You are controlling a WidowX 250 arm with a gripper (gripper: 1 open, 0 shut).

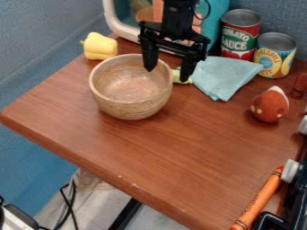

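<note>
My black gripper (170,61) hangs just above and behind the rim of the wooden bowl (129,94), its fingers spread apart. A pale yellow-green object (181,75) lies behind the bowl to its right, partly hidden, beside a folded light blue cloth (225,77). I cannot see anything held between the fingers.
A yellow toy (99,46) stands back left. Tomato sauce (239,39) and another can (275,57) stand back right. A red-brown egg-shaped toy (270,105) and an orange crayon (261,205) are on the right. The front left table is clear.
</note>
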